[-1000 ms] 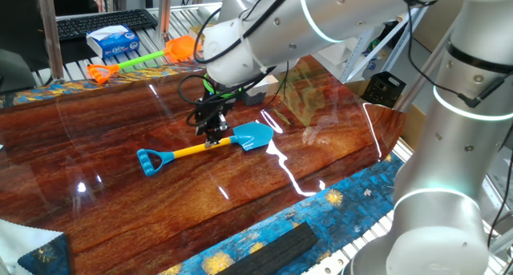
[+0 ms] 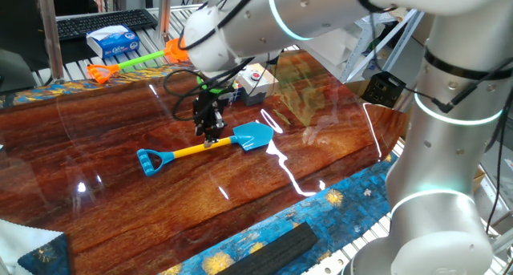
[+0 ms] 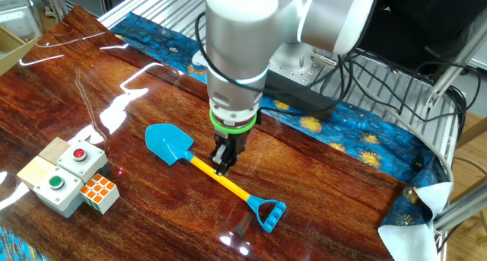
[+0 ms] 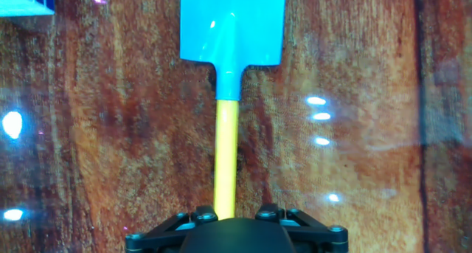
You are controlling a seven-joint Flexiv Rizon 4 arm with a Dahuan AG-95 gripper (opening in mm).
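Note:
A toy shovel lies on the wooden table, with a blue blade (image 2: 253, 136), a yellow shaft (image 3: 234, 188) and a blue grip (image 3: 266, 213). My gripper (image 2: 211, 139) points down at the shaft, near its middle. From the other side, the gripper (image 3: 220, 170) overlaps the shaft, so any contact is hard to judge. In the wrist view my gripper is open, its two sides apart, with the shaft (image 4: 226, 161) running up between them toward the blade. The lower end of the shaft is hidden behind the gripper body.
A Rubik's cube (image 3: 100, 192) and grey button boxes (image 3: 62, 186) with red and green buttons stand beyond the blade. An orange-and-green toy (image 2: 140, 60) and a tissue box (image 2: 113, 42) lie at the far edge. Around the shovel's grip the table (image 2: 96, 215) is bare.
The arm's upper links have swung left in exterior view 1, and my gripper has shifted slightly left above the shaft. The shovel has stayed where it was.

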